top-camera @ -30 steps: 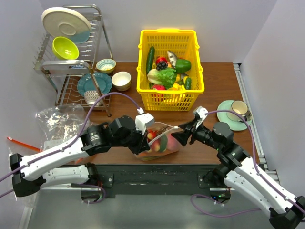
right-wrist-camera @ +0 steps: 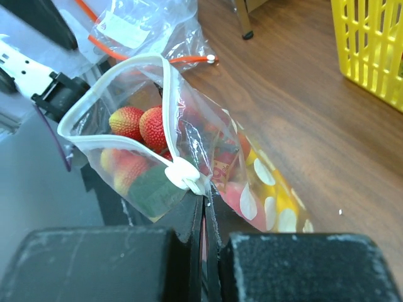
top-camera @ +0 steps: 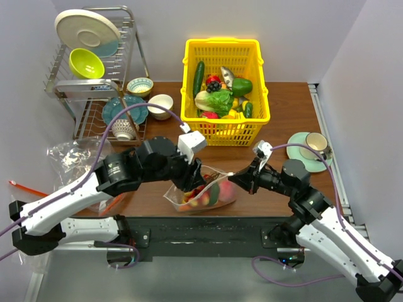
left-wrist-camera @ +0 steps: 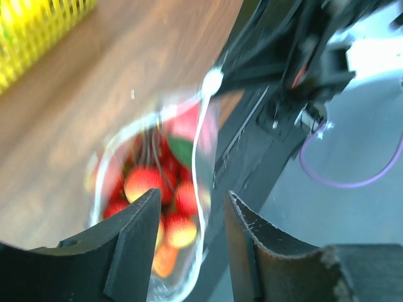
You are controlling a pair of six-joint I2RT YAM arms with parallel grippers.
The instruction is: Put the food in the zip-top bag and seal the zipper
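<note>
The clear zip top bag [top-camera: 174, 196] lies at the table's front middle with its white-edged mouth open. Inside it show red-yellow strawberry-like fruits [right-wrist-camera: 153, 129], something green [right-wrist-camera: 150, 189] and a pink piece [top-camera: 226, 190]. A white zipper slider [right-wrist-camera: 182, 173] sits at the mouth's right corner. Right at that corner, my right gripper is shut, its tips pinching the bag's film just under the slider. My left gripper is parted over the bag's left side, with nothing held between its fingers; the bag's mouth shows beyond them.
Behind the bag stands a yellow basket [top-camera: 225, 134] of vegetables. A dish rack [top-camera: 82, 89] is at the back left, another plastic bag with an orange zipper [right-wrist-camera: 119, 53] at the left. A cup on a saucer [top-camera: 299, 139] stands at the right.
The left gripper has come off the bag's edge and turned, its fingers now apart. The bag's mouth has spread wider to the left. The right gripper has shifted only slightly.
</note>
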